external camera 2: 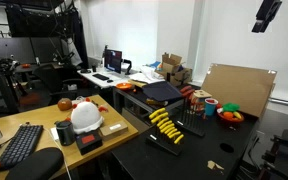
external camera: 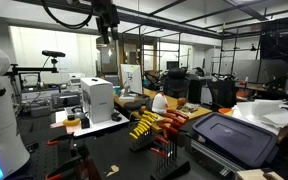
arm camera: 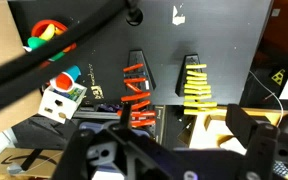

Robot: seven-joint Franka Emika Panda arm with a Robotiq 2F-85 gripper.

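My gripper hangs high above the table, its two dark fingers wide apart at the lower edge of the wrist view, with nothing visible held between them. Well below it, a black rack carries a row of yellow pieces point(arm camera: 198, 88). Beside that, a second black rack bears orange-red pieces point(arm camera: 136, 88). In exterior view 2, the yellow row point(external camera 2: 166, 126) slants across the dark table and the orange-red row point(external camera 2: 195, 103) stands behind it. From exterior view 1, the gripper is a small dark shape at the top, far above both racks.
A red bowl of colourful items point(external camera 2: 230, 115) and a blue-and-red cup point(external camera 2: 210, 106) sit near the cardboard. A white helmet point(external camera 2: 85, 117) rests on the wooden desk. One dark blue tray point(external camera: 232, 137) lies at the right. A thick black cable point(arm camera: 54, 60) crosses the wrist view.
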